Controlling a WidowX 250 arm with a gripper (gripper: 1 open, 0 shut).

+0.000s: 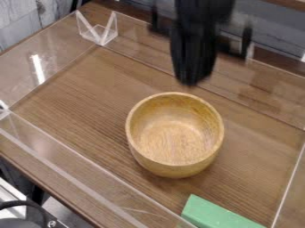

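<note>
My gripper [191, 67] is a dark, blurred shape at the top centre, raised above and behind a round wooden bowl [174, 134]; its fingers are too blurred to make out. The empty-looking bowl sits on the wooden table [84, 116]. A green flat object [220, 212] lies at the front right, partly cut off by the bottom edge.
A clear plastic piece [98, 27] stands at the back left. The table's left side and the area right of the bowl are clear. Raised edges border the table at the back and left.
</note>
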